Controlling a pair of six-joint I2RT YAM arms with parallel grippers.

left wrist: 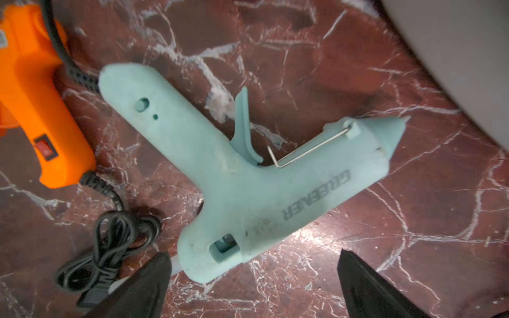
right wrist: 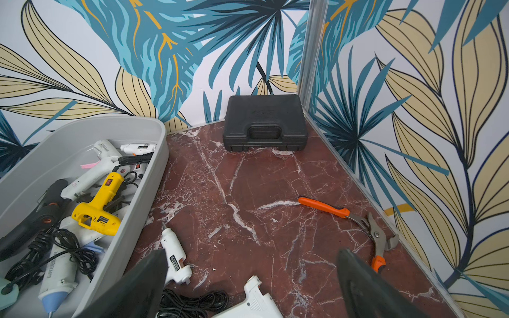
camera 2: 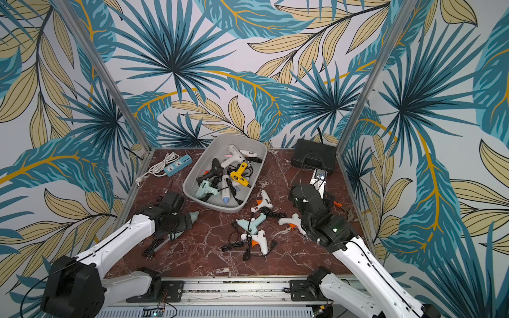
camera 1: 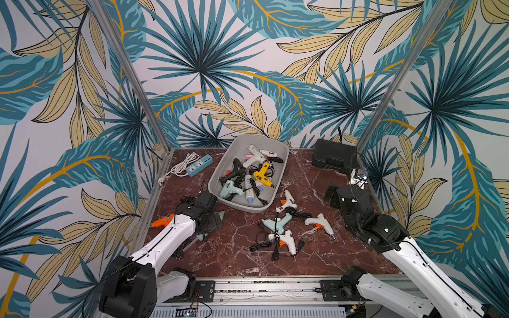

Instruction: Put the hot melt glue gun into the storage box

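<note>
A mint glue gun (left wrist: 275,201) lies on the table under my left gripper, which stands open just above it; an orange glue gun (left wrist: 47,122) lies beside it. The grey storage box (camera 1: 217,180), at the back middle, holds several glue guns, including a yellow one (right wrist: 100,212). Several white glue guns (camera 1: 286,243) and another mint one (camera 1: 278,223) lie in front of the box. My right gripper is open at the table's right side, with nothing between its fingers.
A black case (right wrist: 265,127) sits at the back right, orange-handled pliers (right wrist: 379,243) along the right edge. A power strip (camera 1: 198,165) with white cable lies back left. Bare table separates the box from the case.
</note>
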